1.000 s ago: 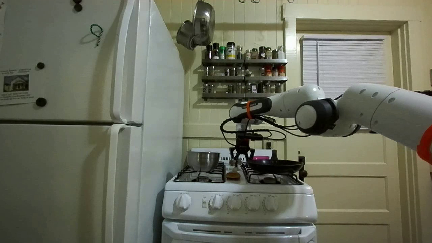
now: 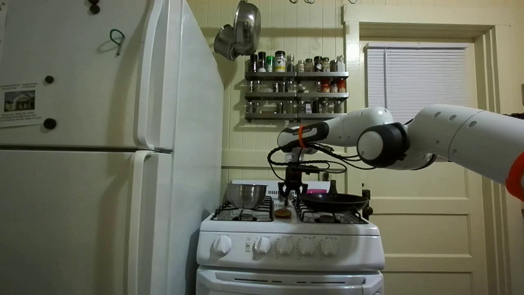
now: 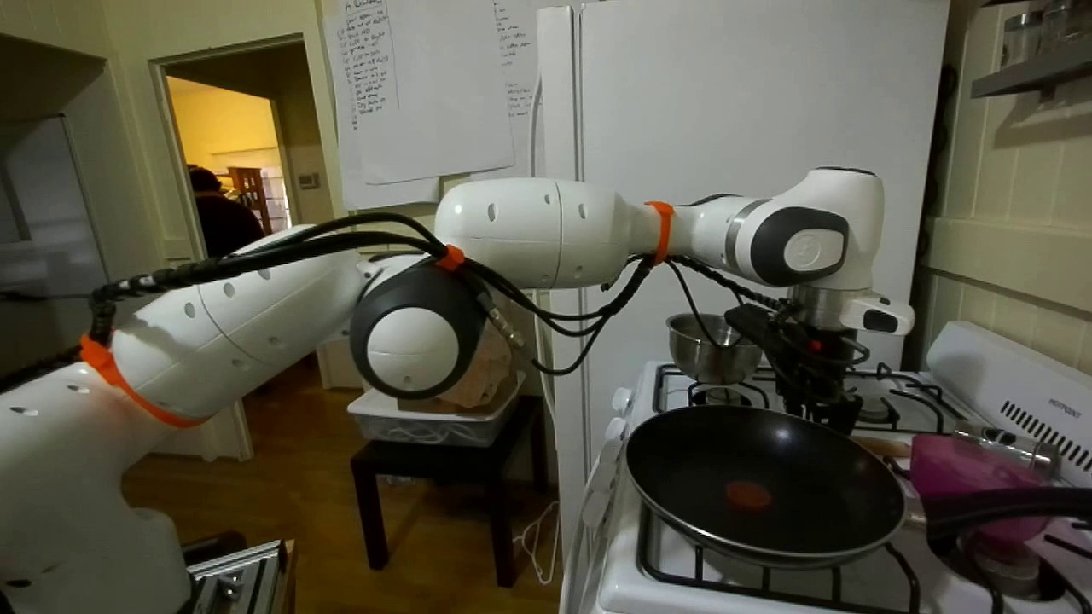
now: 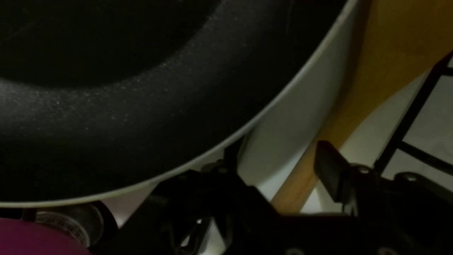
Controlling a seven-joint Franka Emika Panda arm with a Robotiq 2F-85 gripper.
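Observation:
A wooden spoon [image 4: 380,72] lies on the white stovetop between the two burner grates; its rounded end [image 2: 283,213] faces the front of the stove. Pointing down over the handle is my gripper, part open, with the handle running across the gap between its fingers. From these frames I cannot tell whether either finger touches the wood. One finger is close beside the rim of a black frying pan [image 3: 763,440], which sits on the right-hand grate. In exterior view 2 the pan partly hides the fingertips.
A steel pot [image 2: 246,196] stands on the left grate. Behind the pan is a pink object [image 3: 972,476], and the pan's handle [image 3: 1008,505] reaches toward the stove's back. Space between pan and pot is narrow. The fridge [image 2: 196,123] rises at the left.
My gripper has come down slightly toward the stovetop, between the pot and the pan. Spoon, pot and pan look unmoved.

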